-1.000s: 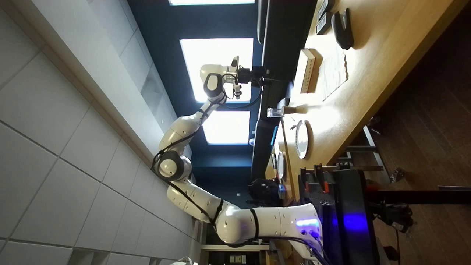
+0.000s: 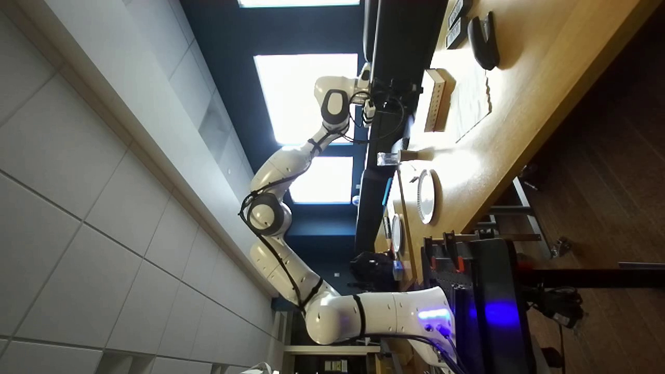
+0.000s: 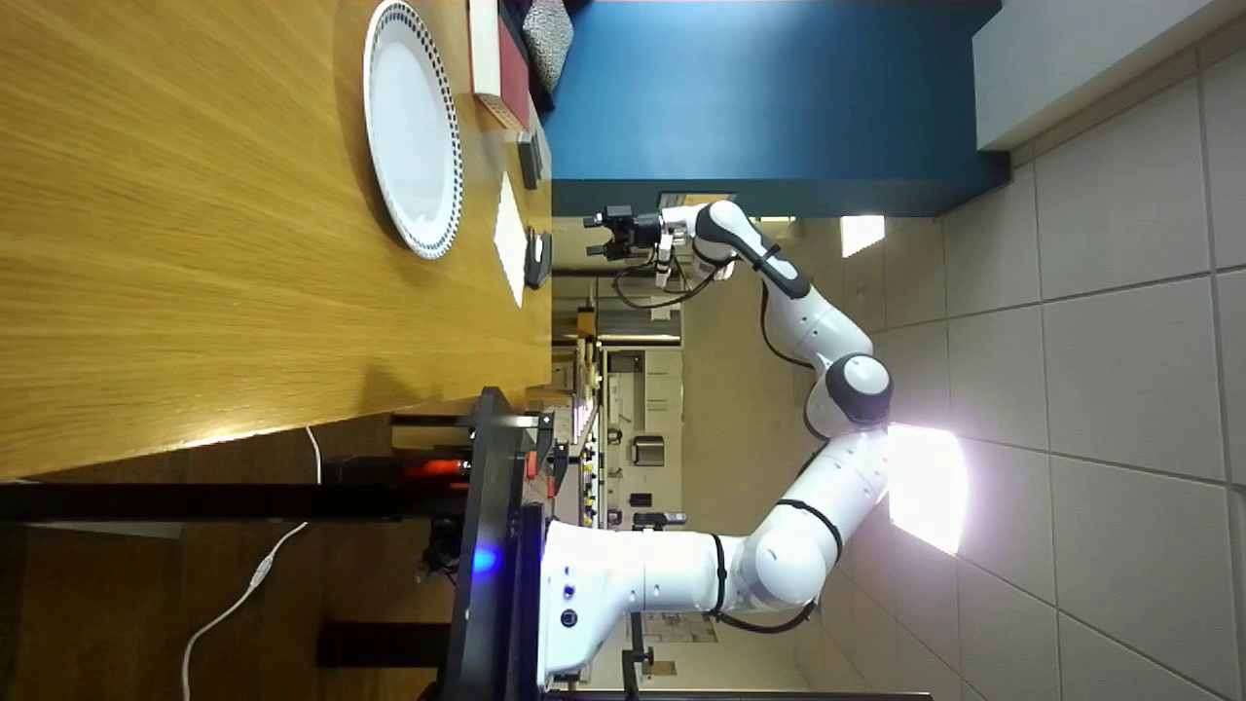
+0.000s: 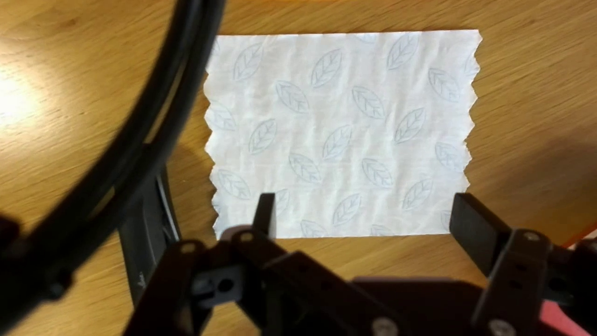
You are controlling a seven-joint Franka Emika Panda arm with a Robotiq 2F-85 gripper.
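A white sheet (image 4: 341, 134) printed with pale leaves, its two short sides zigzag-cut, lies flat on the wooden table. Whether it is paper or cloth I cannot tell. My gripper is open above the sheet's lower edge in the wrist view, its black fingers (image 4: 480, 232) far apart and nothing between them. In exterior view 2 the gripper (image 3: 592, 235) hangs clear of the table, over the area of the sheet (image 3: 510, 239). The sheet shows edge-lit in exterior view 1, near a black stapler (image 2: 484, 42).
Beside the sheet lie the stapler (image 4: 146, 235), partly hidden by cables (image 4: 162, 134), and a thick book (image 3: 499, 64). A white plate (image 3: 412, 129) with a patterned rim sits nearer the robot base. A small cup (image 2: 408, 156) stands between book and plate. Bare wood surrounds the sheet.
The arm has reached lower and farther out, bringing the gripper closer to the table. The sheet, book, stapler and plate have stayed in place.
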